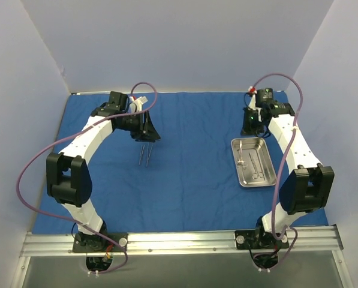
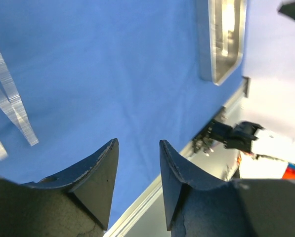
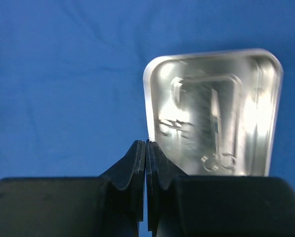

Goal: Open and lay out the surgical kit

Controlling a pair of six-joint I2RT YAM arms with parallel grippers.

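Note:
On the blue cloth at the right lies a steel tray (image 1: 241,180) (image 3: 196,64) holding several instruments (image 3: 216,123), blurred in the right wrist view. My right gripper (image 1: 248,126) is over the tray's back edge, shut with nothing seen between its fingers. Several slim metal instruments (image 1: 141,155) (image 2: 11,98) lie on the cloth left of centre. My left gripper (image 1: 147,135) stands open just above and behind them, empty.
The blue cloth (image 1: 190,180) is bare across the middle and front. Walls enclose both sides and the back, and a metal rail (image 1: 179,237) runs along the front edge.

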